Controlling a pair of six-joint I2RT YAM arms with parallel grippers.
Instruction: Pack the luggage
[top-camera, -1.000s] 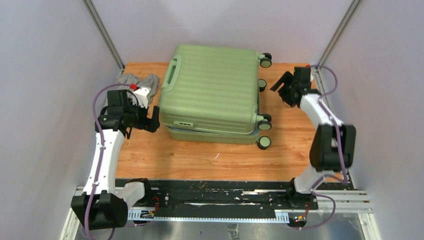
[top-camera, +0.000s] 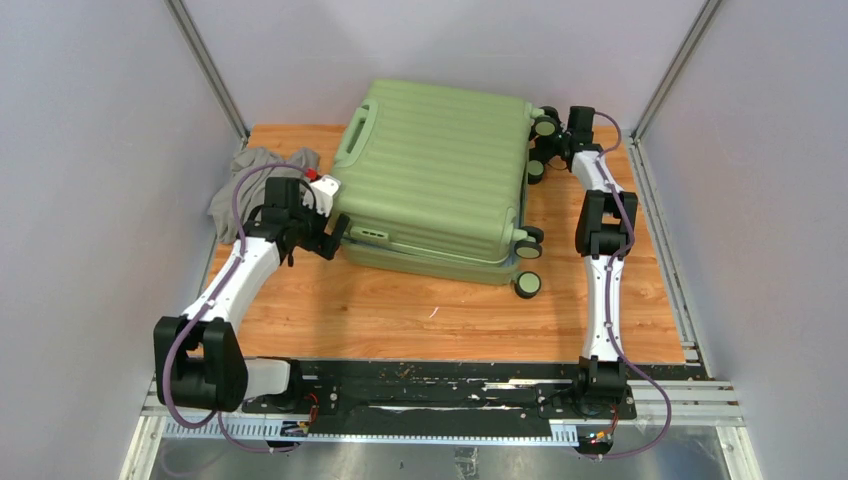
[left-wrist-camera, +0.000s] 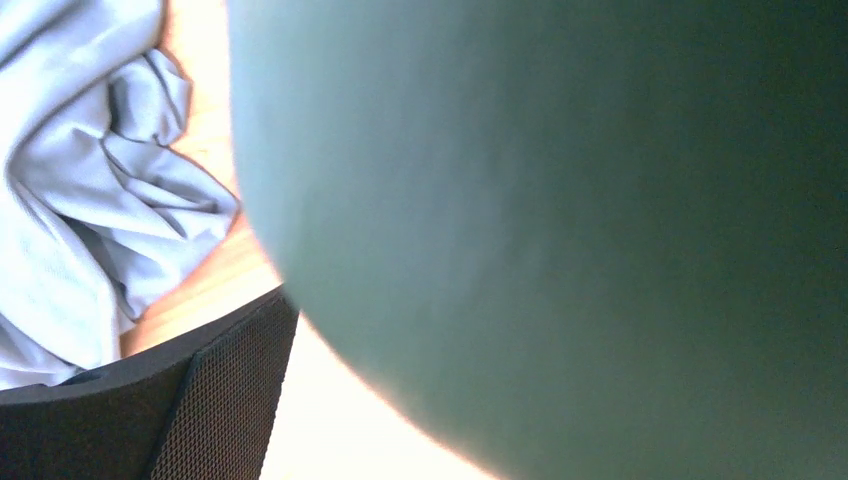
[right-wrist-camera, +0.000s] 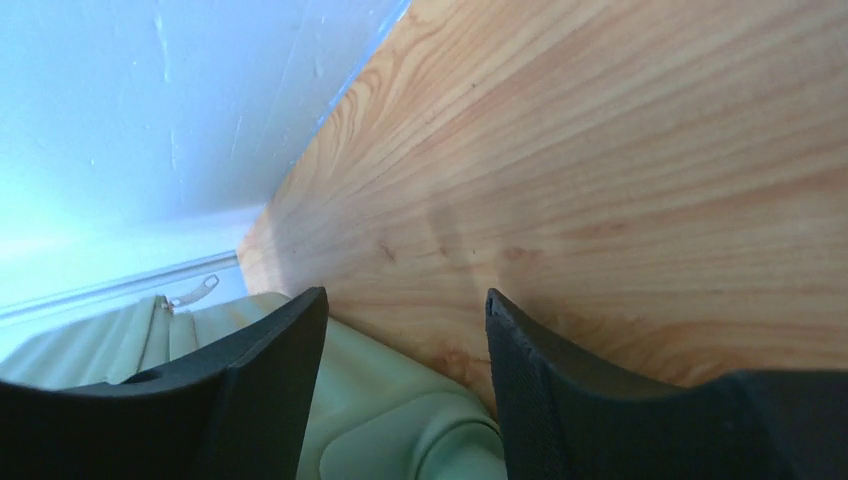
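A pale green hard suitcase (top-camera: 430, 170) lies on the wooden floor, lid lowered with a gap along its near and right edges. My left gripper (top-camera: 330, 230) is at its left side, close against the shell, which fills most of the left wrist view. The dark left finger (left-wrist-camera: 220, 390) shows there; the gripper stands open. My right gripper is at the back right wheels, its fingers apart over the suitcase corner (right-wrist-camera: 390, 440), nothing clearly held between them.
A grey cloth (top-camera: 250, 180) lies at the left, partly under the left arm. Bare floor (top-camera: 420, 330) runs along the front and right. Walls enclose the back and sides.
My left gripper has moved right against the suitcase. The right gripper has moved left to the back wheels. The suitcase has shifted right at the back.
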